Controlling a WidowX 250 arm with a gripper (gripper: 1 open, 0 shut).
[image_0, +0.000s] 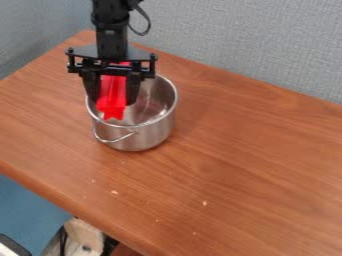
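Observation:
A shiny metal pot with a wire handle stands on the wooden table in the upper left of the camera view. My black gripper reaches down into its left part, shut on a red object that sits inside the pot's rim. The lower end of the red object is partly hidden by the pot wall.
The wooden table is bare to the right and in front. Grey walls stand behind. The table's left front edge drops to a blue floor, with some unclear items at the bottom left.

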